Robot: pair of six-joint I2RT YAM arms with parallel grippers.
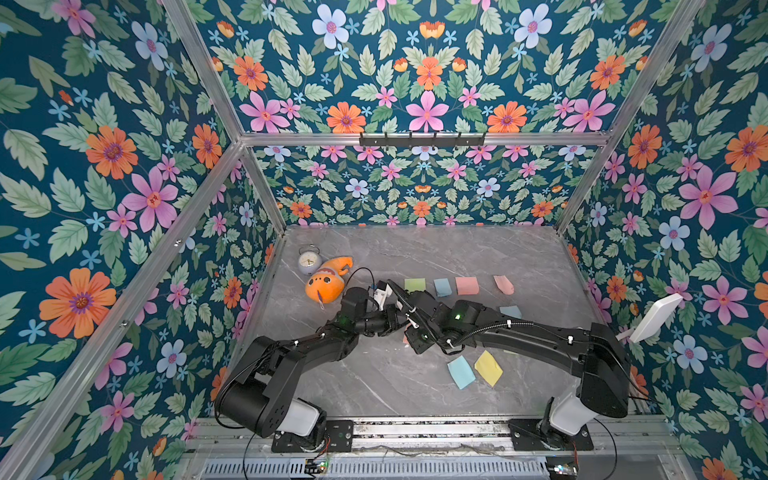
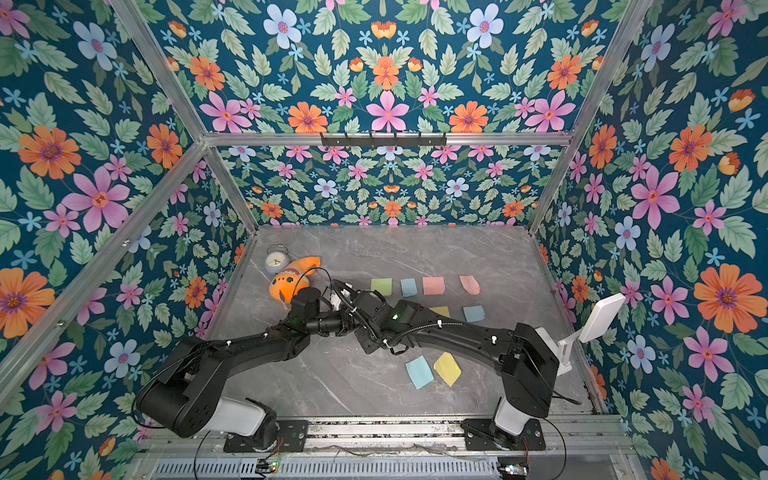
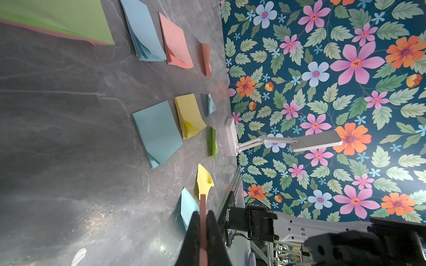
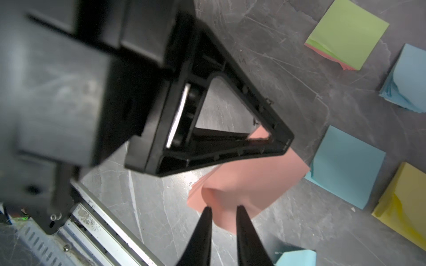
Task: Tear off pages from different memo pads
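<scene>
My left gripper is shut, with a thin reddish strip along its fingertips in the left wrist view. My right gripper is part open above a pink pad (image 4: 257,181) with curled sheets; whether paper lies between its fingers is unclear. The left gripper's dark body overhangs that pad in the right wrist view. A blue pad (image 4: 344,164), yellow pad (image 4: 401,201), green-topped pad (image 4: 346,33) and second blue pad (image 4: 406,77) lie nearby. Loose blue (image 2: 420,372) and yellow (image 2: 447,368) sheets lie at the front right.
An orange plush toy (image 1: 324,284) and a clock (image 1: 309,260) stand at the back left. A white lamp (image 2: 601,318) stands at the right edge. The front left and rear middle of the table are clear.
</scene>
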